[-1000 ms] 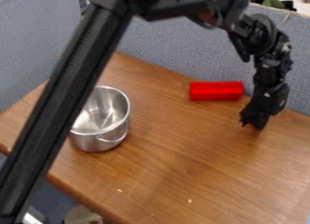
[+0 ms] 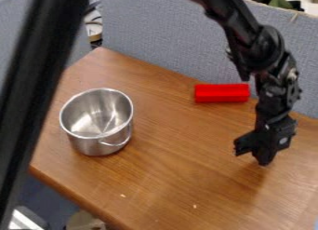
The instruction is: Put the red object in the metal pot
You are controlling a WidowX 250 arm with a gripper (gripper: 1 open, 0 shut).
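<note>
A red block-shaped object (image 2: 222, 93) lies on the wooden table near its back edge. The metal pot (image 2: 97, 122) stands upright on the left part of the table, with no object visible inside it. My gripper (image 2: 265, 157) is on the right side, low over the table, nearer the camera than the red object and apart from it. Its dark fingers blur together, so I cannot tell whether they are open or shut. No held object shows at the tip.
The wooden table (image 2: 174, 169) is bare between the pot and the gripper. A grey padded wall (image 2: 162, 29) runs along the back. Part of the arm, a dark bar (image 2: 44, 75), crosses the left side in front of the table.
My gripper has come toward the camera, away from the back of the table. The dark bar at left has swung further left and uncovered the pot. The red object and pot stay put.
</note>
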